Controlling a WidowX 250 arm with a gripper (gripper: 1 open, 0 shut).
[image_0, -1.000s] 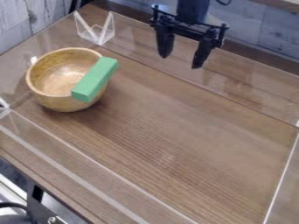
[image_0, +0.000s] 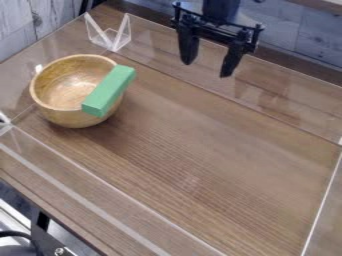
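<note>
My black gripper (image_0: 209, 56) hangs over the back middle of the wooden table (image_0: 201, 170), its two fingers pointing down. Its fingers stand apart, with nothing visible between them. At the left, a round tan bowl (image_0: 62, 91) has a green block (image_0: 110, 90) lying across its right side, reaching over the rim.
A clear V-shaped object (image_0: 107, 34) stands at the back left, and another clear piece lies at the left edge. The middle, right and front of the table are clear.
The gripper has shifted slightly about the back of the table. The bowl and green block have not moved.
</note>
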